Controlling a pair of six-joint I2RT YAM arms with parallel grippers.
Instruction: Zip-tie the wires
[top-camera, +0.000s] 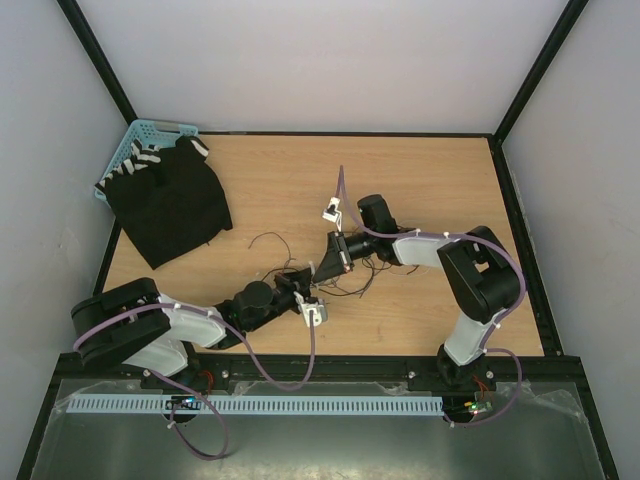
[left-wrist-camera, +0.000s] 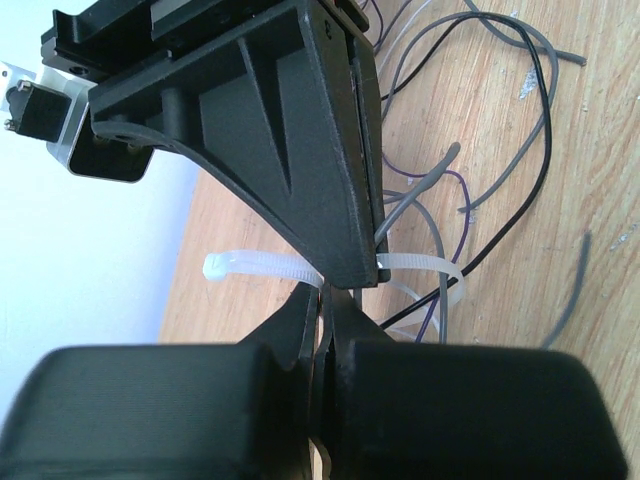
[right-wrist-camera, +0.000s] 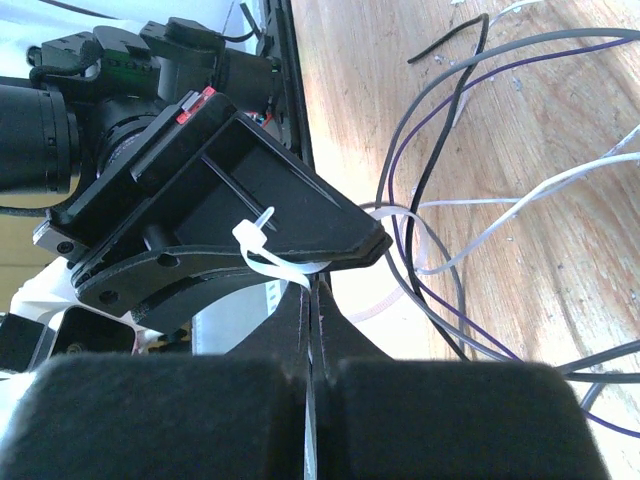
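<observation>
My left gripper (top-camera: 300, 282) and right gripper (top-camera: 325, 268) meet over loose wires (top-camera: 362, 285) at the middle front. Both are shut on a white zip tie (right-wrist-camera: 260, 250). In the right wrist view its head stands above the right fingertips, with the strap running down between them. In the left wrist view the tie (left-wrist-camera: 255, 262) enters the left fingertips, and a white loop lies beside the right gripper's tip. Grey, black, purple and white wires (left-wrist-camera: 540, 140) spread over the wood; whether the loop encircles them all, I cannot tell.
A blue basket (top-camera: 160, 130) with a black cloth (top-camera: 170, 210) draped over it sits at the back left. The back and right of the wooden table (top-camera: 430, 175) are otherwise clear.
</observation>
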